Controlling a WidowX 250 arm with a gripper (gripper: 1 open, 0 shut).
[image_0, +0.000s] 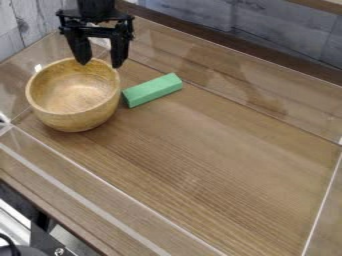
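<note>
My black gripper (96, 52) is at the top left, open, above the back rim of a wooden bowl (74, 105), its two fingers pointing down. The bowl's visible inside looks empty. A green block (152, 89) lies on the table just to the right of the bowl.
The wooden table (221, 175) is clear across its middle, right and front. Its left edge runs near the bowl, with dark space beyond it at the bottom left.
</note>
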